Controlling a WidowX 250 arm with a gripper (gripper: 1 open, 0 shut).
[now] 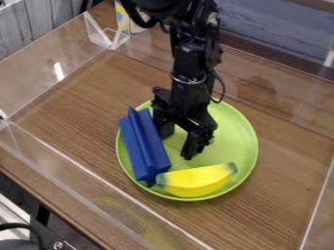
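Observation:
My black gripper (183, 132) is low over a green plate (229, 137), at its upper middle, with its fingers spread. A blue ridged block (145, 146) lies on the plate's left side, just left of and below the gripper. A yellow toy banana (196, 180) lies at the front of the plate. Whether anything is between the fingers is hard to tell in the dark shape.
The wooden table (72, 107) has free room left and right of the plate. Clear plastic edges run along the left and right sides. A yellow object stands at the back left, and a grey wall runs behind.

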